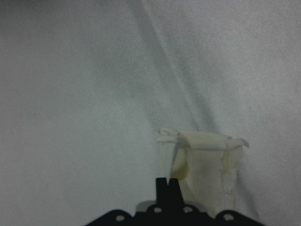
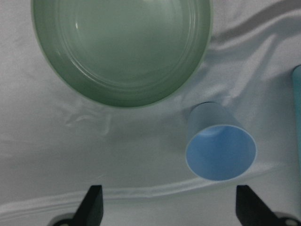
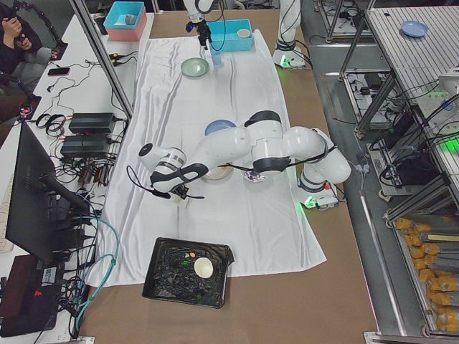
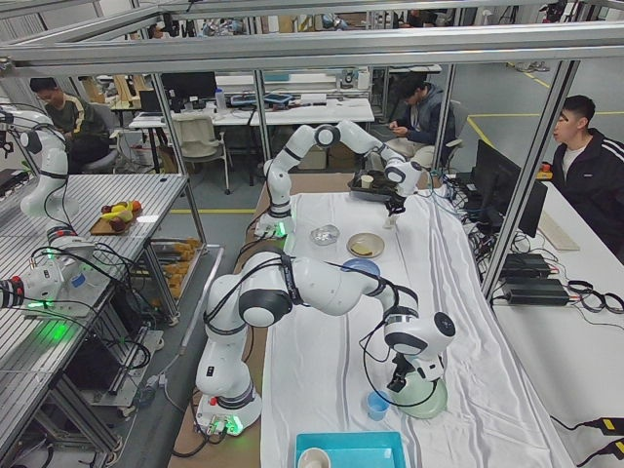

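Observation:
My left gripper is shut low over the white cloth, its fingertips at a crumpled cream paper cup or wrapper [image 1: 204, 160], apparently gripping its edge; whether it holds it is unclear. In the camera left view that gripper [image 3: 179, 193] is mid-table. My right gripper stands open above a blue cup [image 2: 221, 150] beside a green plate [image 2: 122, 56], with nothing between its fingers.
A blue plate [image 3: 219, 125], a beige plate [image 4: 365, 244] and a foil dish [image 4: 324, 234] sit mid-table. A black lined bin [image 3: 172, 279] and a turquoise tray [image 4: 348, 439] stand at opposite ends.

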